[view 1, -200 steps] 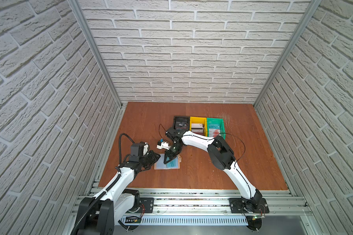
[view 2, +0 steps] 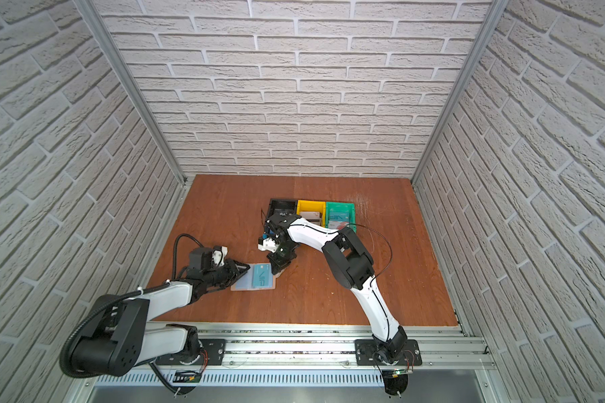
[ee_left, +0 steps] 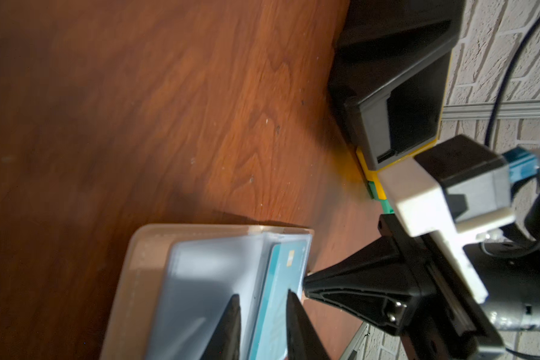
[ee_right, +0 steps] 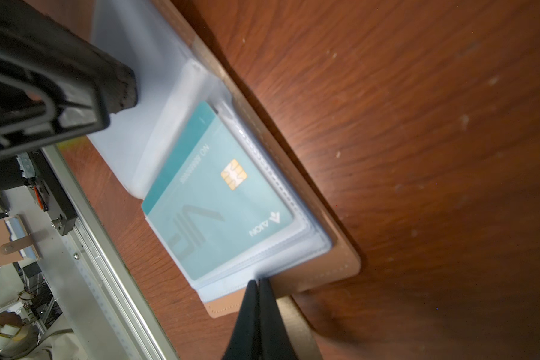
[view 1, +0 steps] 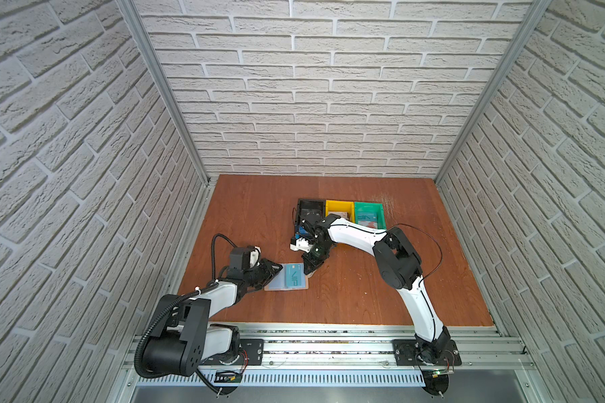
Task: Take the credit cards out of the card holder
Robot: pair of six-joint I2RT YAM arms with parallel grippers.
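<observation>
The card holder (view 1: 273,282) lies open on the table, tan with clear sleeves. A turquoise card (ee_right: 228,210) with a gold chip and VIP marking sits on the sleeves at its right side. In the right wrist view my right gripper is shut at the holder's right edge, beside the card, with nothing visible between its fingertips. My left gripper is open over the holder's sleeves in the left wrist view, one finger near the card.
Black (view 2: 282,203), yellow (view 2: 311,204) and green (view 2: 340,208) trays stand at the back, the latter two with flat items inside. The right side of the table is clear.
My right gripper and arm have moved rightward across the card to the holder's right edge, uncovering the card in the top left view. The left arm has moved slightly right.
</observation>
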